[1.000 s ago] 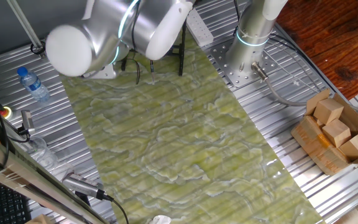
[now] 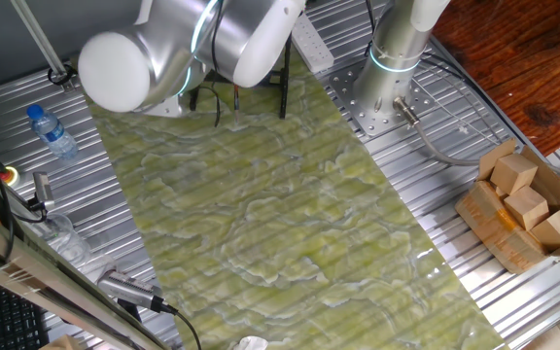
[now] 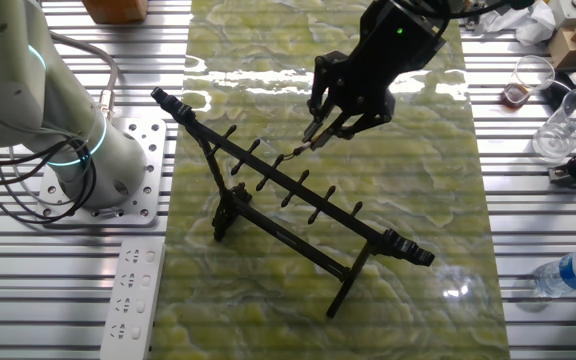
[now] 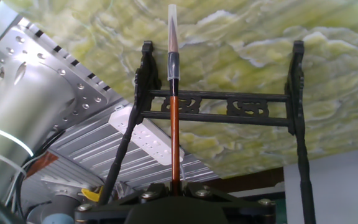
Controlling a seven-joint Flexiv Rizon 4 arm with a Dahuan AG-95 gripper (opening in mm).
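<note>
A brush (image 4: 174,137) with a reddish-brown handle and a clear sleeve over its tip hangs from my gripper, which is shut on its upper end. The black rack (image 3: 298,188), with a row of short pegs along its top bar, stands on the green marbled mat. In exterior view 2 my gripper (image 3: 320,139) is just beside that bar, near its middle pegs. A small cord loop (image 3: 291,156) sticks out from the fingertips toward the pegs; whether it touches one I cannot tell. Exterior view 1 shows only part of the rack (image 2: 284,92), as the arm covers the rest.
A white power strip (image 3: 133,300) and the arm's base (image 3: 118,170) lie beside the mat near the rack. A water bottle (image 2: 54,132) stands left of the mat, and a cardboard box (image 2: 499,228) of wooden blocks stands right. Most of the mat (image 2: 261,233) is clear.
The arm has shifted slightly to the right in exterior view 1, its white end cap and the brush below moving a little. Rack, bottle and box are unmoved.
</note>
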